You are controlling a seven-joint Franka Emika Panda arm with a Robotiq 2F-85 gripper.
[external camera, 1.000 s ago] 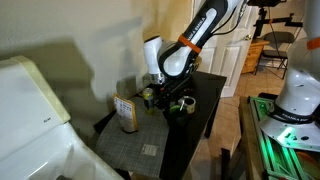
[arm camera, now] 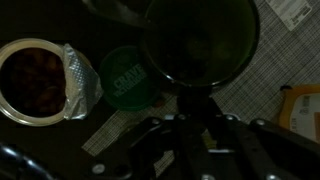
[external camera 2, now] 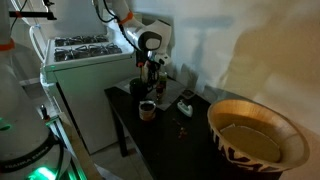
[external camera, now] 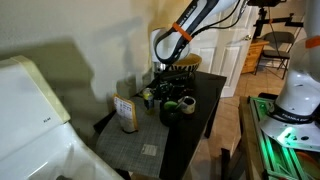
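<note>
In the wrist view, a dark, wide-mouthed vessel [arm camera: 200, 45] fills the top middle, its open mouth facing the camera. My gripper is shut on its near side; whether on the rim or a handle, I cannot tell in this dim light. Left of the vessel lies a round green lid or jar top [arm camera: 128, 78]. Beside that stands an open can [arm camera: 30, 85] of reddish-brown contents, its foil cover peeled back. From exterior view 1, the arm reaches over the dark table, and the vessel blends into the black gripper.
The can [external camera 2: 147, 110] stands on the dark table [external camera 2: 165, 150] in exterior view 2. A large woven basket [external camera 2: 287, 130] occupies the table's near right. A stove [external camera 2: 85, 45] is behind. A white-and-orange packet [external camera: 125, 112] and a bottle [external camera: 149, 100] stand near the wall.
Over the last second my gripper has moved rightward and slightly up in exterior view 1, away from the bottle and towards the can. The table items have stayed put.
</note>
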